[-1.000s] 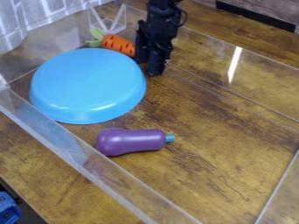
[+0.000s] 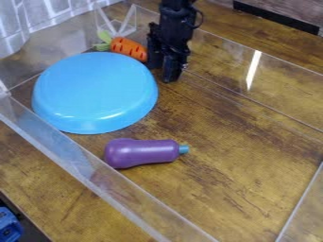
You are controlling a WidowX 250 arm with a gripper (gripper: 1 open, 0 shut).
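Note:
A dark robot gripper (image 2: 169, 59) hangs at the top centre, low beside an orange toy carrot (image 2: 127, 49) with green leaves. Whether its fingers are open or shut is too dark and small to tell. A large light blue dome-shaped object (image 2: 93, 93), like an upturned bowl or lid, sits at the left. A purple toy eggplant (image 2: 144, 151) with a blue tip lies in the lower middle of the wooden floor.
Clear walls (image 2: 76, 172) bound the wooden work area at the left, back and right. The middle and right of the floor (image 2: 240, 132) are otherwise bare. A small blue object (image 2: 7, 227) is outside at the lower left.
The gripper has shifted only slightly near the carrot. The blue object and the eggplant stay where they were.

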